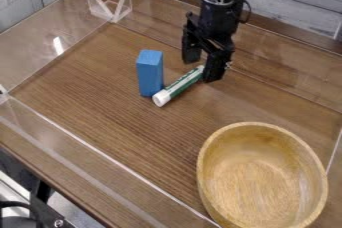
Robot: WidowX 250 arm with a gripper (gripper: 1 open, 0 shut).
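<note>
My dark gripper [211,34] hangs over the back middle of the wooden table, open, its fingers low near the far end of a white-and-green tube [178,85]. The tube lies diagonally beside an upright blue box [150,73]. Whether the fingers touch the tube is unclear.
A large pale yellow bowl [262,180] fills the front right. Dark cables [20,209] lie at the lower left corner. The left and right of the table are mostly clear.
</note>
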